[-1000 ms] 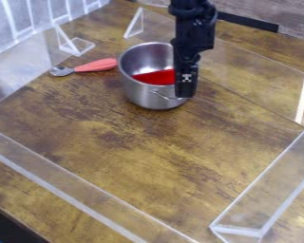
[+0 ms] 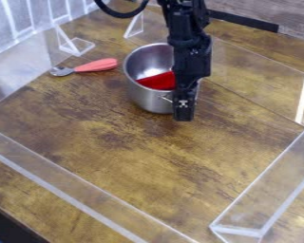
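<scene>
A steel pot (image 2: 149,95) with red inside stands on the wooden table, upper middle of the view. The black gripper (image 2: 180,104) is lowered at the pot's right side, over its rim, its fingertips down along the wall; whether they grip it I cannot tell.
A red-handled utensil (image 2: 98,65) lies left of the pot. Clear acrylic pieces line the left and right edges of the table (image 2: 129,180). The front middle is bare wood.
The gripper has moved down along the pot's right side over the last second. The pot has shifted very slightly at most.
</scene>
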